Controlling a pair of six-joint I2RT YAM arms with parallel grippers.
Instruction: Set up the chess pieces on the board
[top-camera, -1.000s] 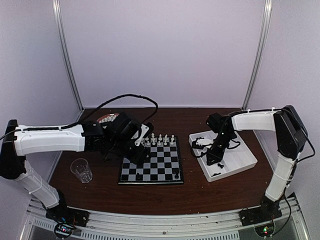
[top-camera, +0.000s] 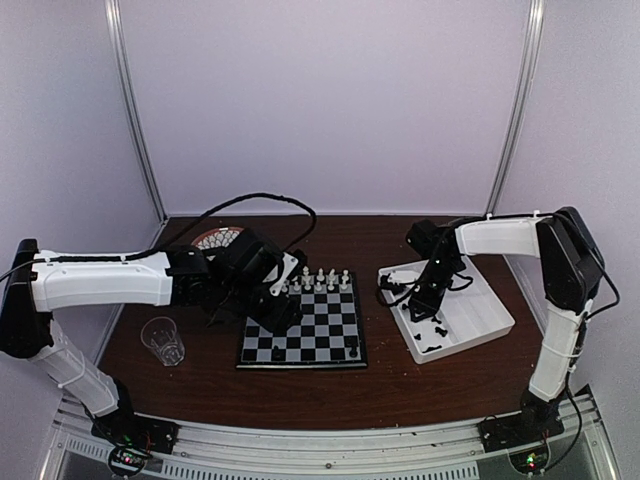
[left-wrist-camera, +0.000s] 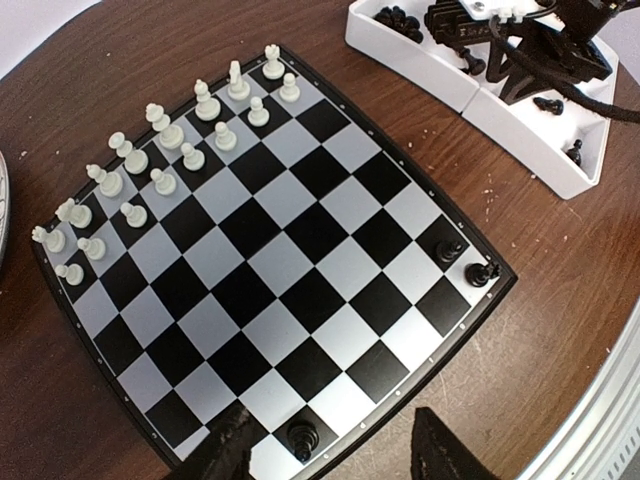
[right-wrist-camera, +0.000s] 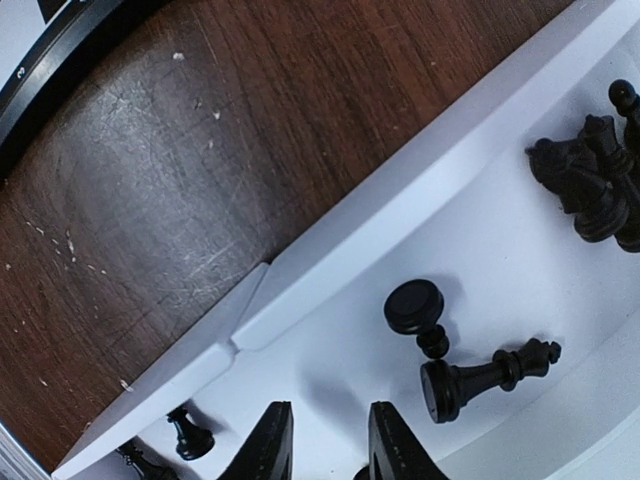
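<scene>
The chessboard (left-wrist-camera: 278, 260) has white pieces standing in two rows along its far side and several black pieces on the near side. My left gripper hangs open above that near side, nothing gripped. My right gripper is over the white tray (right-wrist-camera: 400, 210), its fingers apart with nothing seen between them. In the tray lie a black king (right-wrist-camera: 480, 375), a black pawn (right-wrist-camera: 415, 310), a smaller piece (right-wrist-camera: 190, 435) and a heap of black pieces (right-wrist-camera: 590, 180).
A clear glass (top-camera: 163, 342) stands left of the board. A patterned bowl (top-camera: 215, 237) is partly hidden behind my left arm. Bare wooden table lies between board and tray and along the front.
My right arm has shifted slightly toward the back and the left over the tray. The left arm has moved very little.
</scene>
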